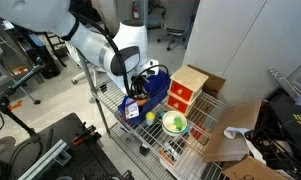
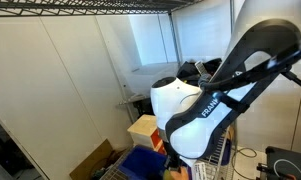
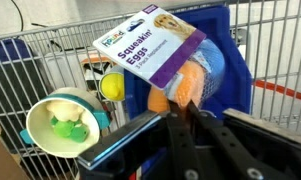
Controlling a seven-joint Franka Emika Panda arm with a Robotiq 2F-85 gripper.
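Observation:
In the wrist view, an orange and blue soft toy (image 3: pixel 191 79) with a white and purple "Squeakin' Eggs" card (image 3: pixel 150 45) is at the fingertips. My gripper is shut on this packaged toy, at its orange part. Beneath it is a blue bin (image 3: pixel 222 103), which also shows beside the arm in the first exterior view. The card (image 1: pixel 132 110) stands out at the bin's near side there. The toy's lower side and the exact contact are hidden by the fingers.
Beside the bin are a yellow cup (image 3: pixel 112 86) and a white-and-teal bowl (image 3: pixel 65 125) with green things inside. A wooden box with red drawers (image 1: pixel 183 90) stands behind, and an open cardboard box (image 1: pixel 233 130) lies to the right on the wire rack.

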